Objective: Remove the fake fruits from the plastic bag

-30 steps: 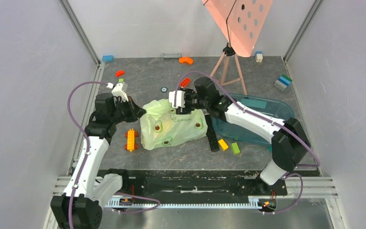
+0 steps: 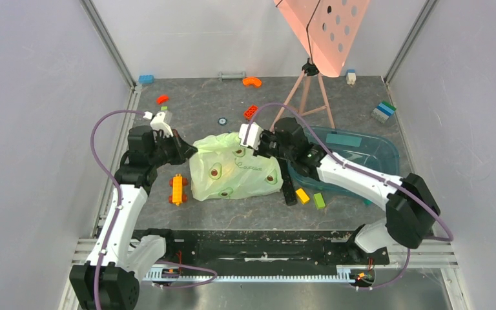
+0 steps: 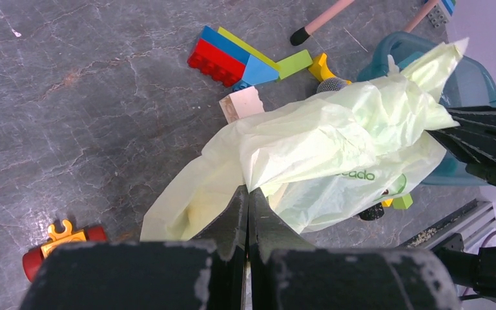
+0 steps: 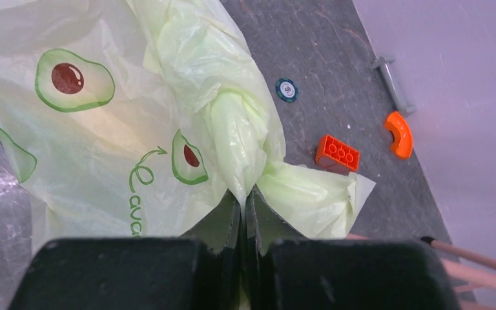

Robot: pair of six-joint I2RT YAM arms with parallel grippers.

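Note:
The pale green plastic bag [image 2: 236, 177], printed with avocados, lies on the grey floor between my arms. My left gripper [image 2: 196, 151] is shut on the bag's upper left corner; in the left wrist view its fingertips pinch the thin film [image 3: 323, 155]. On the upper right side, my right gripper is shut on a gathered fold of the bag [image 4: 232, 129], with a loose flap sticking out beyond the fingers. The film is stretched between the two grippers. No fruit shows clearly; whatever is inside is hidden by the bag.
A teal bin [image 2: 387, 155] stands right of the bag, below a pink tripod leg [image 2: 329, 103]. Close by lie a black remote [image 2: 287, 187], a yellow block [image 2: 302, 196], a red brick [image 2: 250, 112] and a toy car [image 2: 177, 189]. Open floor lies in front of the bag.
My right gripper has moved right along the bag's upper edge, and the bag's right side has shifted slightly right. The left arm has stayed still.

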